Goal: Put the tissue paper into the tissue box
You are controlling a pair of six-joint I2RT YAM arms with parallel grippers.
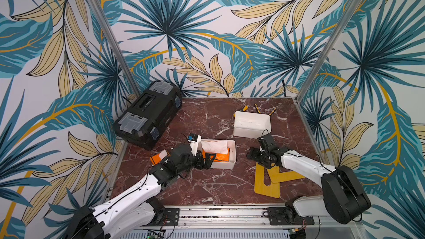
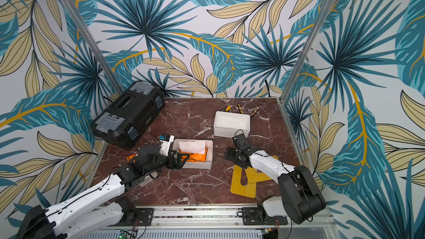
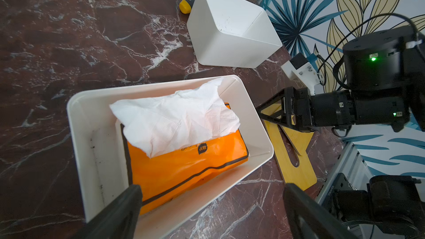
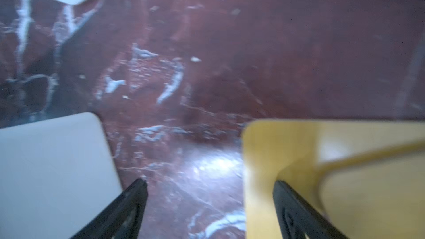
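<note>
In the left wrist view an orange tissue pack (image 3: 190,168) lies inside the white tissue box (image 3: 84,150), which is open on top. A white tissue (image 3: 177,117) sticks up from the pack, crumpled and partly over the rim's far side. My left gripper is open over the near side of this box, nothing between its fingers. My right gripper is open too, above the table between a white edge on the left and a yellow board (image 4: 274,150). From above, that gripper (image 1: 253,155) stands to the right of the box.
An empty white bin (image 1: 252,124) stands at the back right, with yellow-handled tools (image 1: 265,109) behind it. A black toolbox (image 1: 148,112) fills the back left. Another orange pack (image 1: 158,156) lies by the left arm. The front middle of the table is bare.
</note>
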